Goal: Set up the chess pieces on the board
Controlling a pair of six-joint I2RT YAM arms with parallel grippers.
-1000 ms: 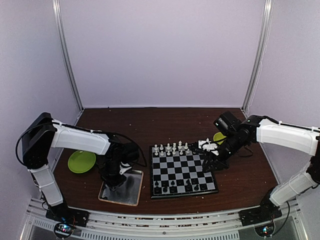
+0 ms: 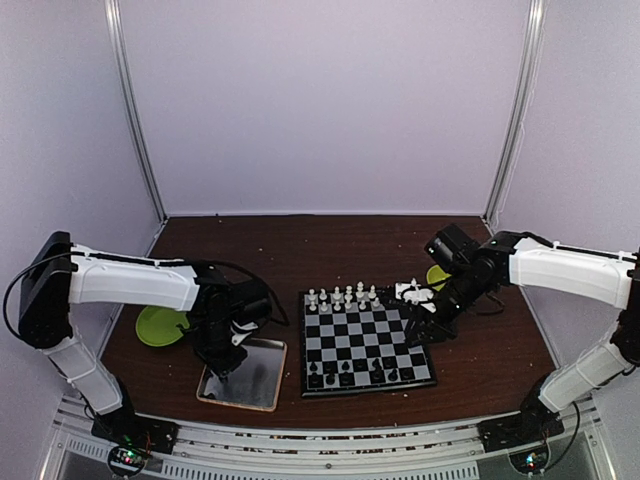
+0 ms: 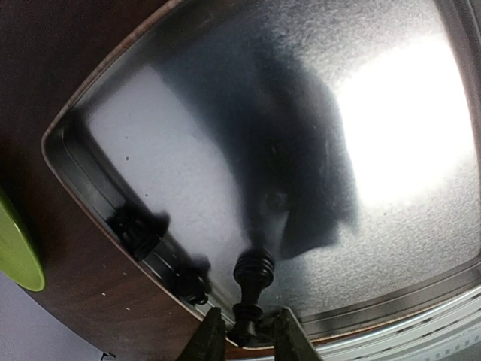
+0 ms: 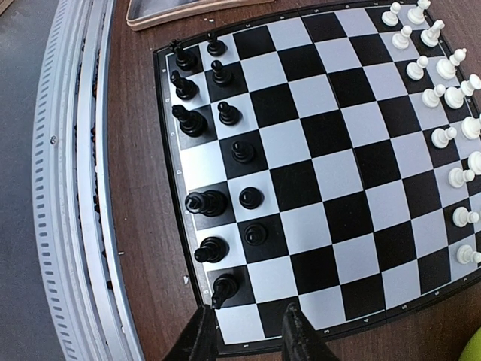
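In the left wrist view, a black chess piece (image 3: 252,275) is in the metal tray (image 3: 391,320), between the parted fingertips of my left gripper. That gripper is open, with narrow gaps beside the piece. Two smaller black pieces lie by the tray wall, one (image 3: 137,230) farther from the gripper than the other (image 3: 191,284). White pieces fill the far side of the chessboard (image 2: 368,343). Along its near side, the right wrist view shows black pieces (image 4: 207,201) in two rows, with several squares bare. My right gripper is open and empty over the board's edge.
One green plate (image 2: 162,324) is left of the tray; another green dish (image 2: 437,275) is partly hidden behind the right arm. The middle of the board is clear. The metal rail (image 2: 330,455) runs along the table's front edge.
My left gripper has drawn up a little from the tray, showing dark pieces at its left side. The right arm has barely moved.
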